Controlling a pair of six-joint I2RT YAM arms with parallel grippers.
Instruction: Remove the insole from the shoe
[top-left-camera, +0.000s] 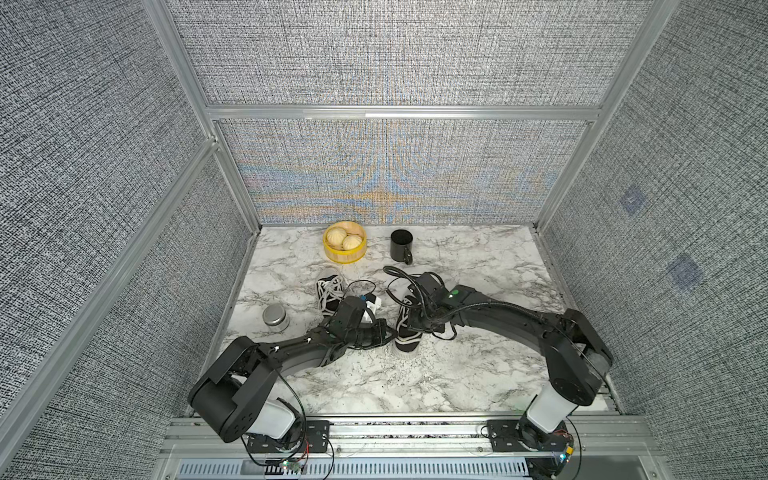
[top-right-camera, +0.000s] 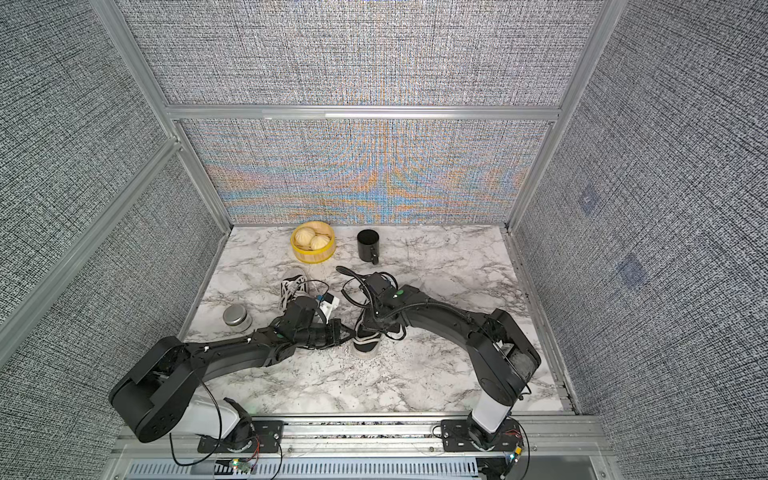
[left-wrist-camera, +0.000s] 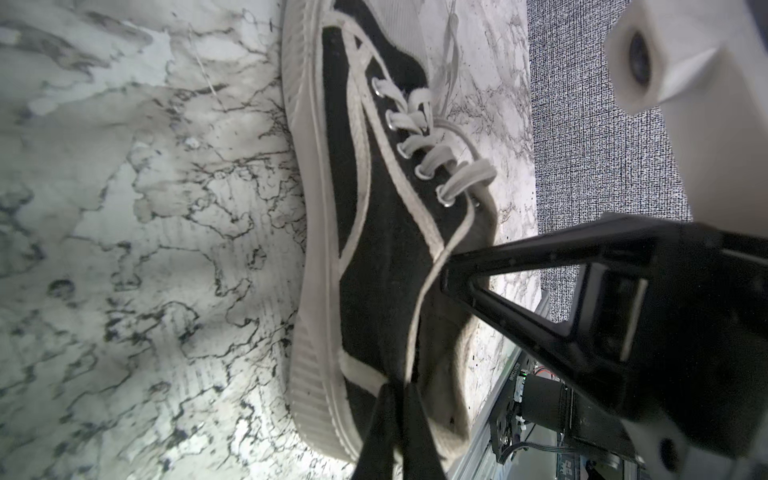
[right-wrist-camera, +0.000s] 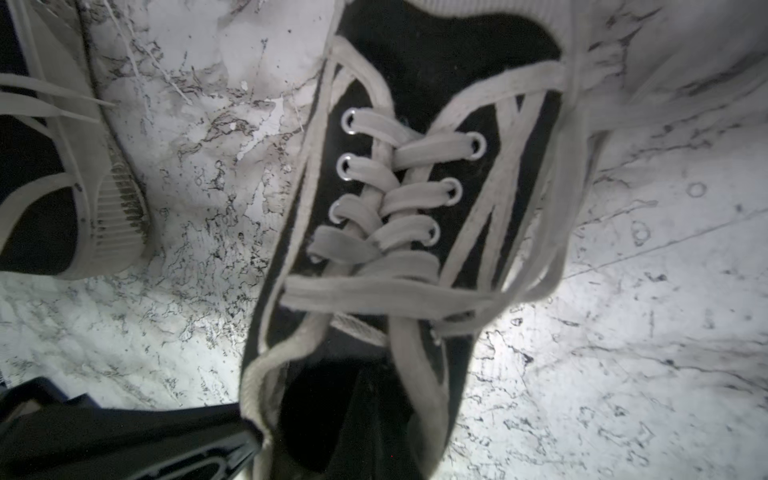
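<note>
A black sneaker with white laces (right-wrist-camera: 408, 232) lies on the table, its opening towards the front. Beside its collar, my left gripper is shut on the near-side rim, the light edge running between its fingertips. Into the dark shoe opening reaches my right gripper, shut, with nothing visible between its fingers. In the left wrist view, a black right gripper finger (left-wrist-camera: 512, 256) crosses the collar. The insole cannot be made out inside the shoe. Both arms partly cover the shoe in the top views.
A second sneaker (top-left-camera: 329, 294) lies to the left, beyond the left arm. A silver tin (top-left-camera: 275, 317) stands further left. A yellow basket of buns (top-left-camera: 345, 254) and a black mug (top-left-camera: 401, 245) stand at the back. The right side of the table is clear.
</note>
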